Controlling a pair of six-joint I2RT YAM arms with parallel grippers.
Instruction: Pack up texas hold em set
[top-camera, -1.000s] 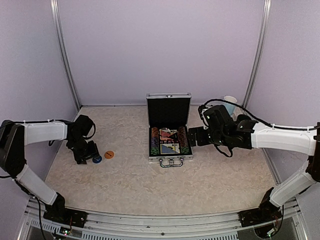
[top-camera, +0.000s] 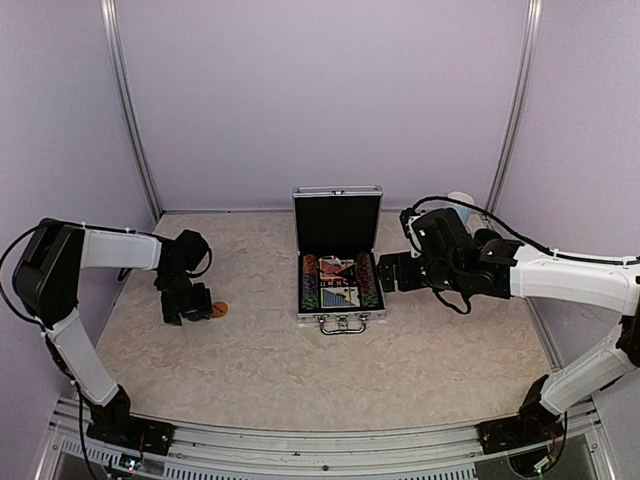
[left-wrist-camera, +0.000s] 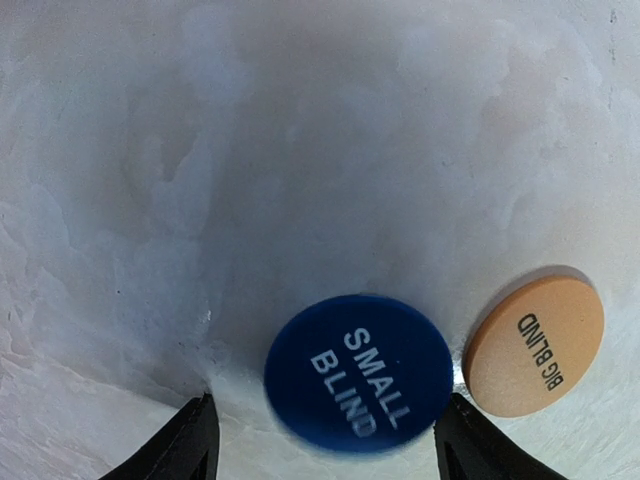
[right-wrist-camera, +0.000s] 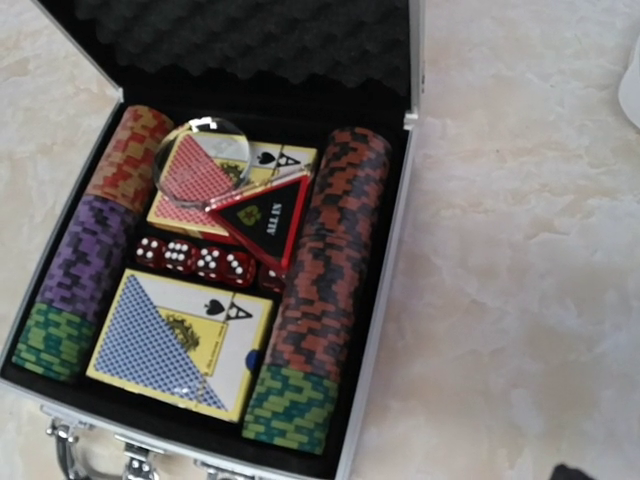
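Observation:
On the left of the table, my left gripper (top-camera: 190, 312) hovers open over the blue SMALL BLIND button (left-wrist-camera: 355, 365), its fingertips either side of the button's lower part in the left wrist view. The orange BIG BLIND button (left-wrist-camera: 535, 345) lies just to its right. The silver case (top-camera: 340, 318) stands open at centre, holding chip rows (right-wrist-camera: 325, 230), two card decks (right-wrist-camera: 180, 340), red dice (right-wrist-camera: 208, 260), a red ALL IN triangle (right-wrist-camera: 265, 220) and a clear round disc (right-wrist-camera: 200, 150). My right gripper (top-camera: 390, 272) is open beside the case's right side, empty.
A white cylindrical object (top-camera: 460, 205) stands at the back right behind the right arm. The front and middle-left of the table are clear. Grey walls enclose the back and sides.
My left gripper has moved right over the blue button, now mostly hiding it in the top view. The right arm and case look essentially unchanged.

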